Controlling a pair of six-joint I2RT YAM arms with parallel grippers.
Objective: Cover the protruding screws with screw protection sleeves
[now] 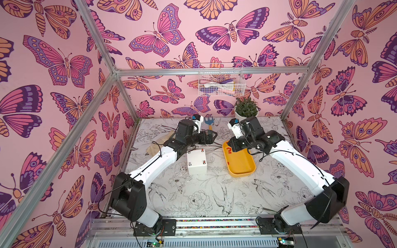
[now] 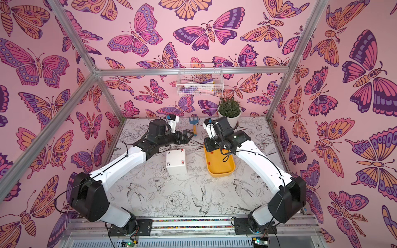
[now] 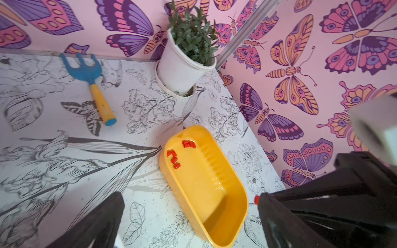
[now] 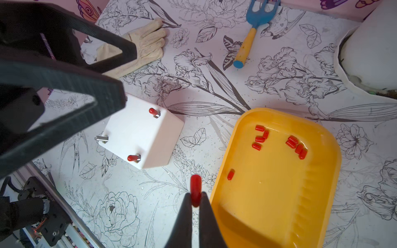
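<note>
A white block stands on the table left of the yellow tray. It carries protruding screws, some with red sleeves, one bare screw showing metal. Several loose red sleeves lie in the tray. My right gripper is shut on a red sleeve, above the table just left of the tray. My left gripper is raised above and behind the block, open, with nothing seen between its fingers.
A gardening fork and a potted plant stand or lie at the back. A beige glove lies back left. A wire basket hangs on the back wall. The table's front is clear.
</note>
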